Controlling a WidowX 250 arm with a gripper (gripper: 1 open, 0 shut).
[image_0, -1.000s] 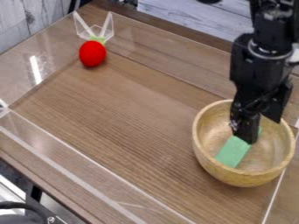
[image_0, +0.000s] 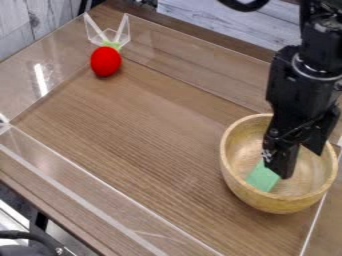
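My black gripper (image_0: 289, 142) reaches down from the top right into a tan bowl (image_0: 278, 200) at the lower right of the camera view, its fingers open. A green block (image_0: 262, 179) lies on the bowl floor just below and left of the fingertips, partly hidden by them.
A red ball (image_0: 106, 61) sits at the upper left, with a small pale, pointed object (image_0: 110, 32) with some green behind it. The middle and left of the wooden table (image_0: 127, 140) are otherwise clear.
My gripper has moved lower and slightly right in the bowl over the past second, now covering more of the green block. The other things have not visibly moved.
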